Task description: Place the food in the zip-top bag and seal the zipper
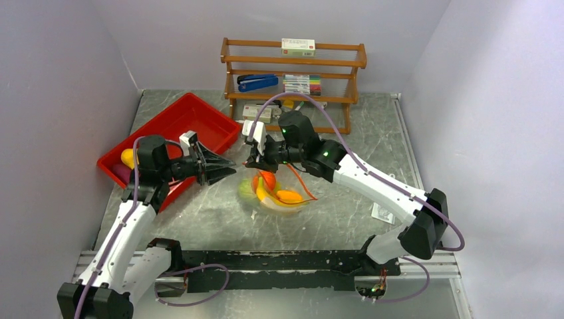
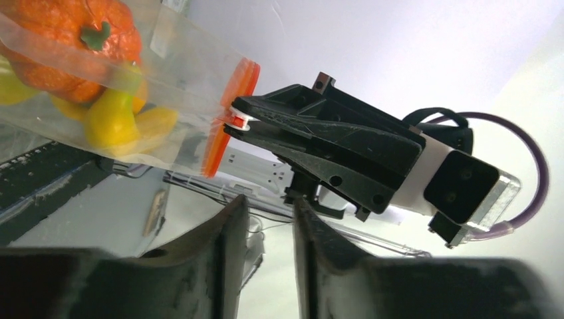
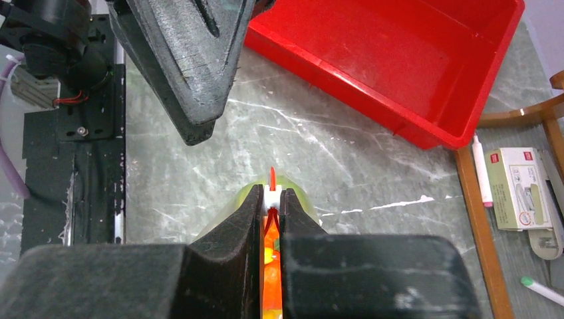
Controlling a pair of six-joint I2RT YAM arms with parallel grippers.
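Note:
A clear zip top bag (image 2: 189, 119) with an orange zipper strip (image 2: 243, 78) stands on the table with food inside. An orange pumpkin (image 2: 56, 40), yellow fruit (image 2: 110, 123) and a banana (image 1: 265, 196) show through the plastic. My right gripper is shut on the white zipper slider (image 3: 272, 197) at the bag's mouth. To the left of it, my left gripper (image 1: 231, 167) stands partly open with a gap between its fingers and nothing in them. In the right wrist view, a left fingertip (image 3: 196, 126) is near the bag, apart from it.
A red bin (image 1: 199, 109) with a yellow food item (image 1: 128, 157) lies under and behind my left arm. The wooden rack (image 1: 296, 100) with boxes and pens stands at the back. Table to the right is mostly clear.

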